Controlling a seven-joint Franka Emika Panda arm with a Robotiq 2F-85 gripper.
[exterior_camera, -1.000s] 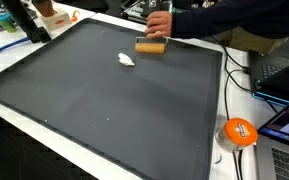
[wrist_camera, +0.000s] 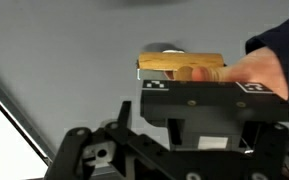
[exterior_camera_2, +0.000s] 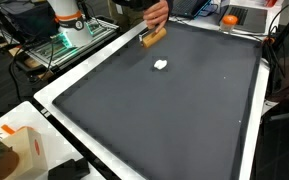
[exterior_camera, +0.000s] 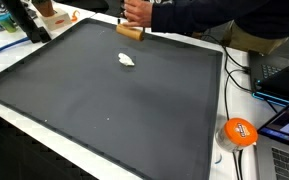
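Observation:
A person's hand (exterior_camera_2: 156, 14) holds a tan, wood-coloured bar (exterior_camera_2: 153, 38) above the far part of the dark grey board. In the wrist view the bar (wrist_camera: 179, 60) lies across the picture with a pale edge below it, and the person's fingers grip its right part. A small white piece (exterior_camera: 126, 58) rests on the board near the bar; in the second exterior view the white piece (exterior_camera_2: 160, 64) sits just below it. My gripper stands open in the wrist view, in front of the hand. The exterior views do not show its fingers clearly.
Most of the grey board (exterior_camera: 114, 110) is bare. An orange-lidded jar (exterior_camera: 237, 134) stands off its right edge beside laptops and cables. Boxes and tools (exterior_camera: 50, 14) crowd the far left corner. A sleeved arm (exterior_camera: 204, 15) reaches over the board's far edge.
In exterior view 1 the person's hand and the bar have gone left and farther away. The white piece has stayed in place.

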